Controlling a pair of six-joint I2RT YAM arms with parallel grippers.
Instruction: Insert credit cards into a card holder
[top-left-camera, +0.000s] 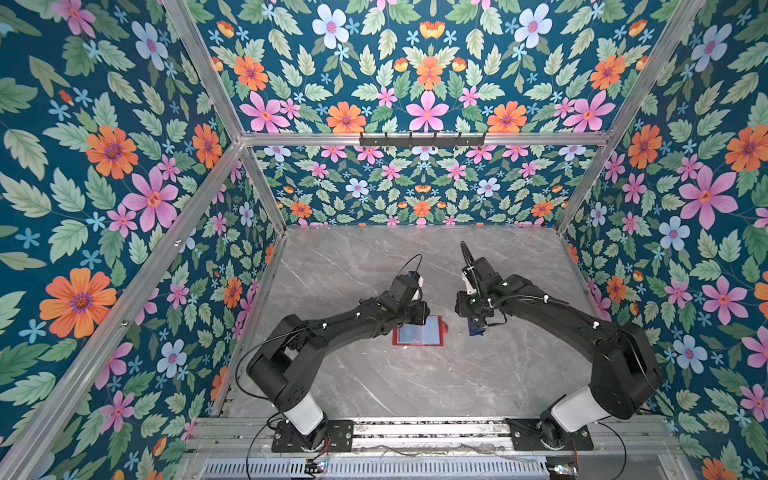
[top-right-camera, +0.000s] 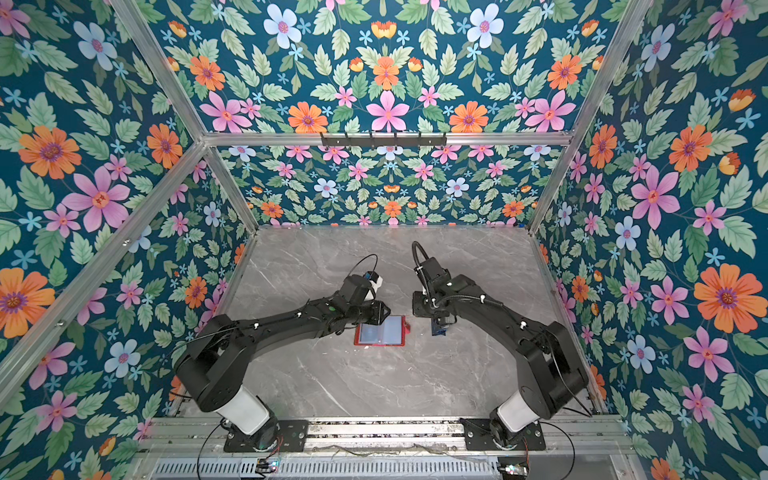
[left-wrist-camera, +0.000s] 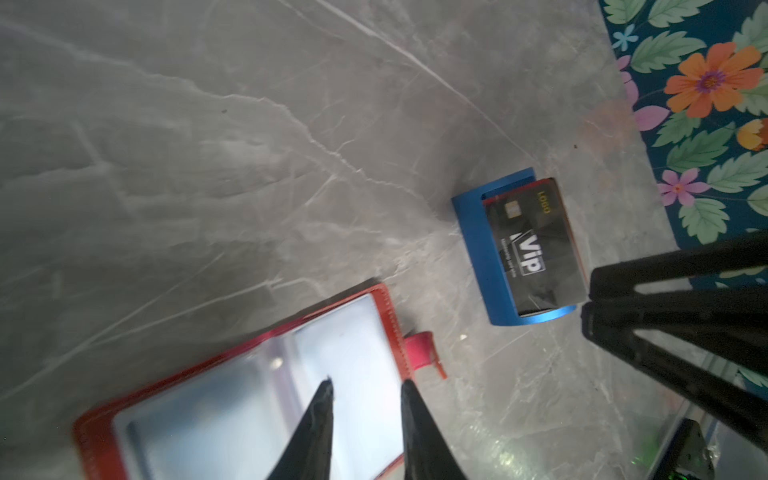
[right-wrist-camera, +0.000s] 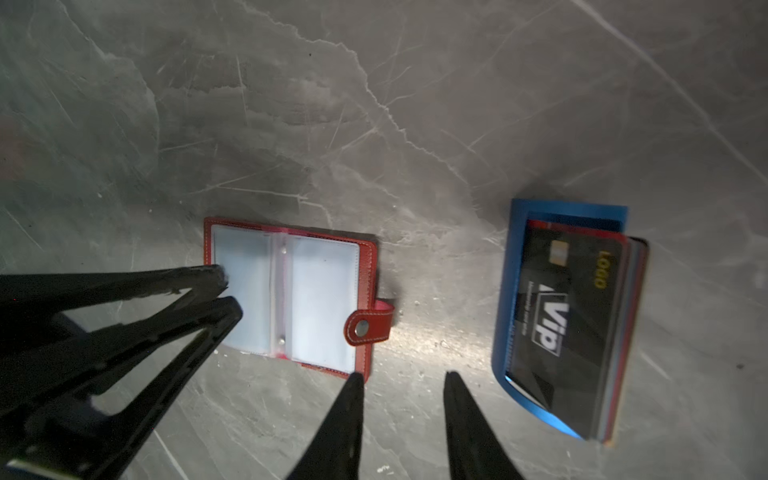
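A red card holder (right-wrist-camera: 324, 296) lies open on the marble table, clear sleeves facing up and snap strap to the right. To its right, a blue sleeve holds a stack of cards (right-wrist-camera: 576, 328), the top one black and printed "Vip". My left gripper is open above the holder, empty between its fingers. My right gripper hangs open over the table between holder and blue sleeve, with nothing in it; in the top views it largely covers the blue sleeve.
Bare table (top-left-camera: 336, 264) surrounds both objects, widest at the back. Floral walls and metal frame rails bound the area.
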